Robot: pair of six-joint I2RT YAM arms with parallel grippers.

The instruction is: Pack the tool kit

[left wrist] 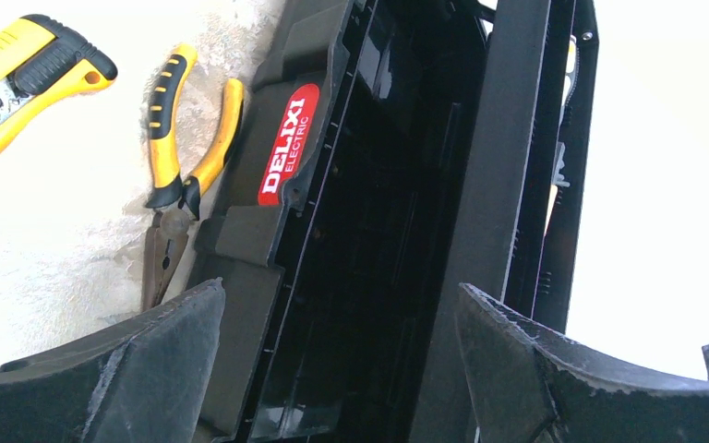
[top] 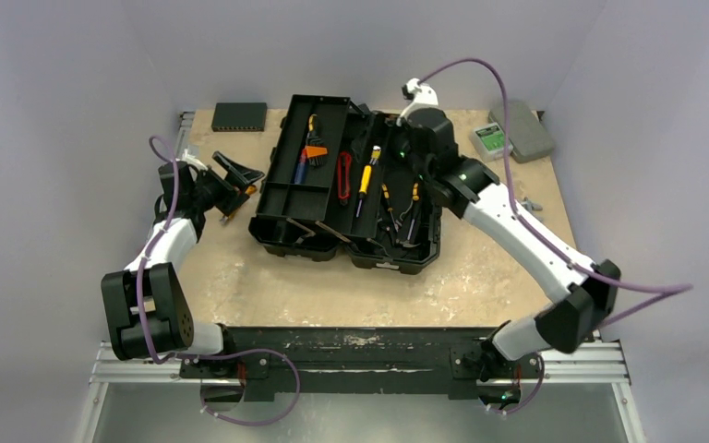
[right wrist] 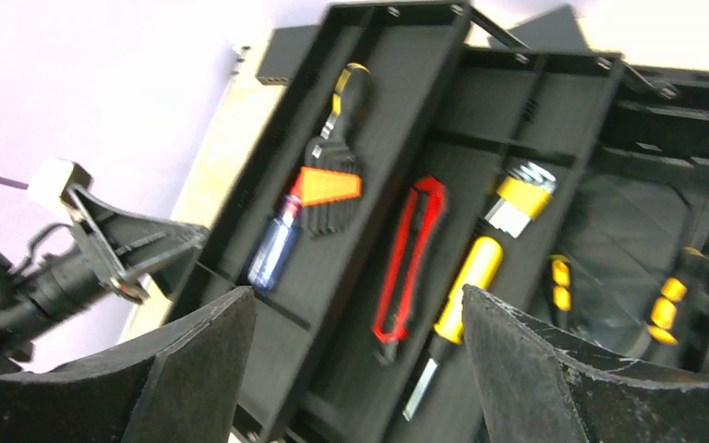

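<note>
The open black toolbox [top: 316,205] stands mid-table. In its left tray lie a hex key set with an orange band [right wrist: 330,185] and a blue-and-red screwdriver [right wrist: 277,249]. The middle tray holds a red tool [right wrist: 408,263] and a yellow screwdriver [right wrist: 471,286]. My right gripper is open and empty above the trays; from the top it hangs over the box's right half. Left of the box, my left gripper is open, nothing between its fingers. Yellow-black pliers [left wrist: 171,129] and a yellow tool [left wrist: 32,78] lie on the table beside the box.
A dark flat box [top: 239,116] sits at the back left. At the back right are a grey case [top: 522,130] and a clear-and-green box [top: 491,140]. The table's front stretch [top: 342,295] is bare.
</note>
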